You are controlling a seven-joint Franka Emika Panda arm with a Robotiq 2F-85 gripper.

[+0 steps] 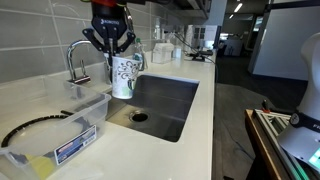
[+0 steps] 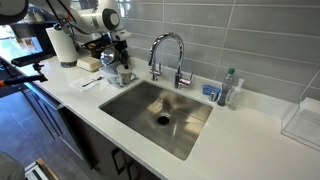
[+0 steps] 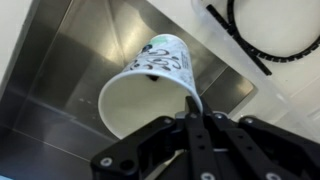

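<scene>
A white paper cup with dark printed patterns (image 1: 124, 77) hangs above the near-left part of the sink (image 1: 165, 98). My gripper (image 1: 111, 58) is shut on its rim from above. In the wrist view the cup's mouth (image 3: 142, 106) faces the camera, and the cup looks empty. There my gripper pinches the rim at the cup's lower right. The steel sink basin (image 3: 55, 85) lies beneath the cup.
A clear plastic bin (image 1: 60, 140) with a black hose and other items stands left of the sink. The faucet (image 1: 72, 62) rises behind the cup. Soap bottles (image 2: 233, 95) stand behind the sink. Counter in front of the bin (image 1: 160, 155) is clear.
</scene>
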